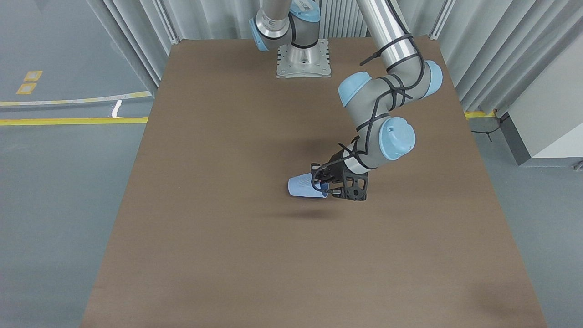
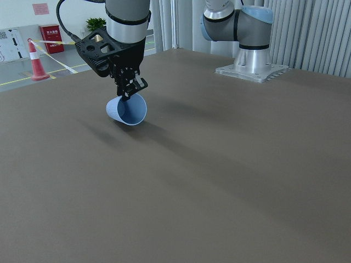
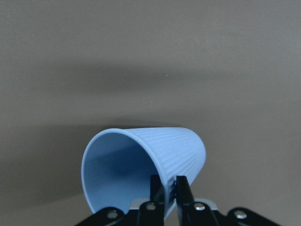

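Observation:
A light blue ribbed cup lies on its side in the middle of the brown table, under my gripper. In the left view the open mouth of the cup faces the camera, with the gripper at its upper rim. In the wrist view my two black fingers straddle the near rim of the cup, one inside and one outside, and the gripper looks shut on that wall.
The base of my own arm stands at the table's back edge. The rest of the tabletop is bare, with free room on all sides of the cup.

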